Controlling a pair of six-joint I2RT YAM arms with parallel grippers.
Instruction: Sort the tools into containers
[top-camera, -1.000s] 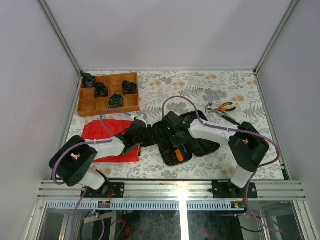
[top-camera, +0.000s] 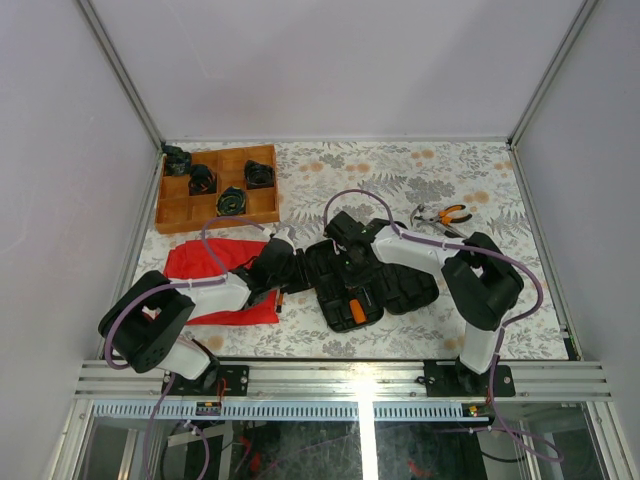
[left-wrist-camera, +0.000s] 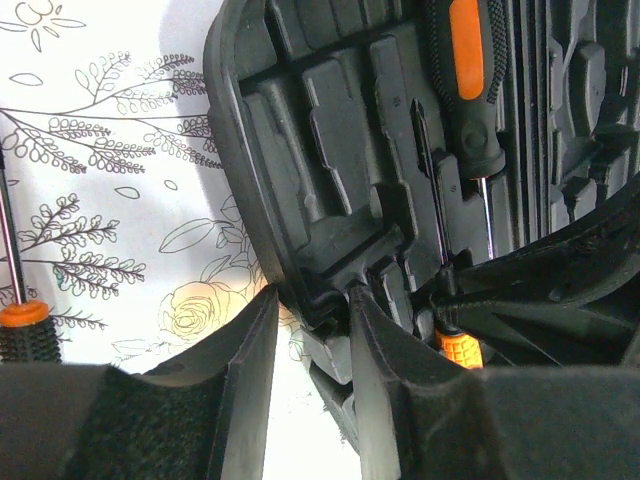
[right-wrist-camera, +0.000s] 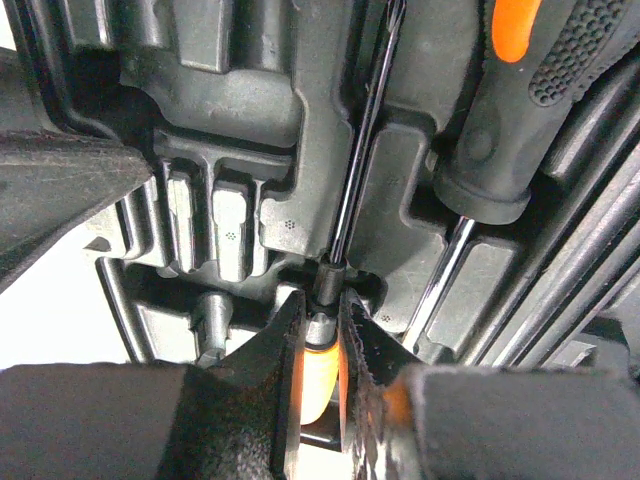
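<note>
The black tool case (top-camera: 408, 290) lies unfolded in the middle of the table. My left gripper is shut on the case's left wall. Inside the case, my right gripper is shut around the neck of a slim screwdriver (right-wrist-camera: 318, 380) with an orange handle; its shaft lies along a slot. Beside it rests a thicker black-and-orange screwdriver, also visible in the left wrist view (left-wrist-camera: 468, 60). Another screwdriver (left-wrist-camera: 22, 315) lies on the table left of the case. From above, the slim screwdriver's orange handle shows in front of the right gripper.
A wooden divided box (top-camera: 190, 214) with several dark rolled items stands at the back left. A red cloth (top-camera: 215, 262) lies under the left arm. Orange-handled pliers (top-camera: 456, 214) and a hammer (top-camera: 424, 213) are at the right rear. The back middle is free.
The right arm's elbow has shifted slightly left, while its gripper stays over the case. My left arm and the case look unmoved.
</note>
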